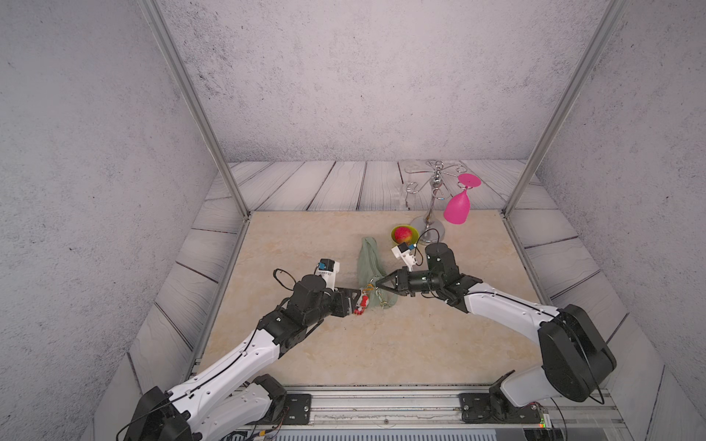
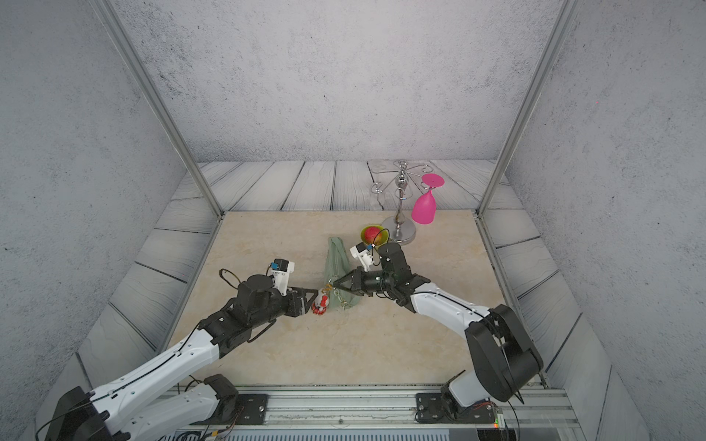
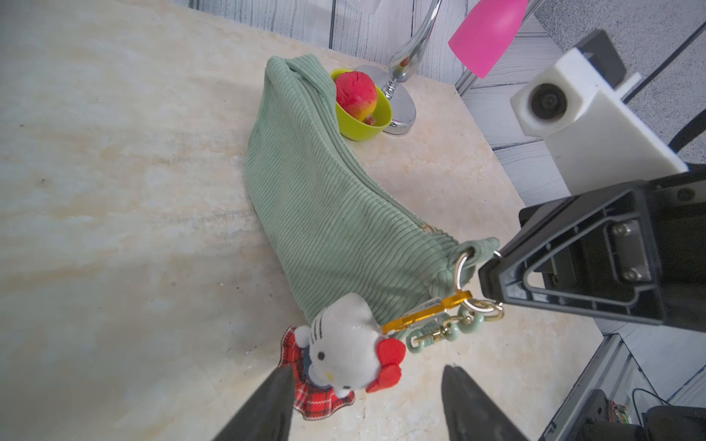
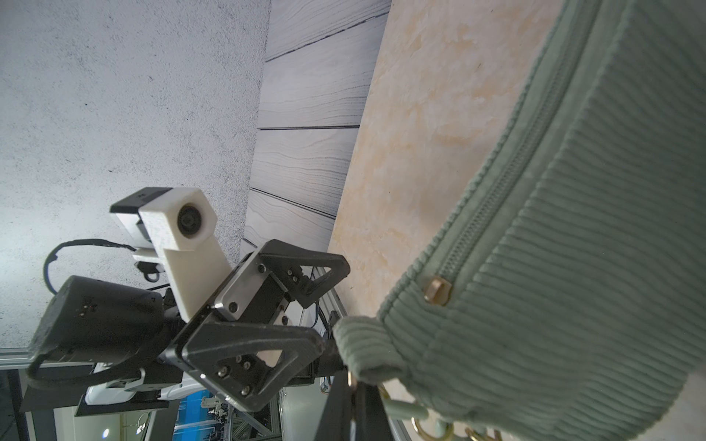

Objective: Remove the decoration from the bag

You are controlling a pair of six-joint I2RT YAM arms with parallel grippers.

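Observation:
The sage corded bag (image 3: 323, 191) lies on the table, zipper along its top, in both wrist views. My right gripper (image 2: 334, 285) is shut at the bag's end tab, by the gold ring; whether the tab or ring is between its fingers is unclear. The Hello Kitty plush decoration (image 3: 345, 345), with red bow and plaid skirt, hangs from a gold clasp (image 3: 423, 312) at that ring, beside a bead chain. My left gripper is part open just in front of the plush, nothing seen between its fingertips.
Behind the bag stand a green bowl (image 1: 393, 239) with a red fruit and a metal rack (image 1: 430, 231) holding a pink glass (image 1: 456, 209). The table's left side (image 1: 272, 242) is clear.

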